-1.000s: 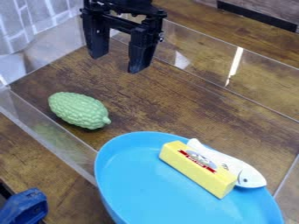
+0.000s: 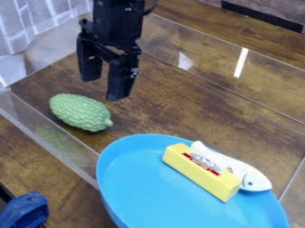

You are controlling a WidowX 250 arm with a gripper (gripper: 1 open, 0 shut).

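My black gripper (image 2: 105, 69) hangs open above the wooden table, its two fingers apart with nothing visible between them. Below it, slightly toward the left, a green bumpy vegetable-like object (image 2: 78, 110) lies on the wood, apart from the fingers.
A blue round tray (image 2: 149, 196) at the front holds a yellow box (image 2: 201, 170) and a white fish-shaped item (image 2: 238, 167). A blue object (image 2: 24, 210) sits at the lower left. Clear panels edge the left side. The wood at centre and right is clear.
My gripper has come down and a little to the left, nearer the green object. The objects on the table and tray have not moved.
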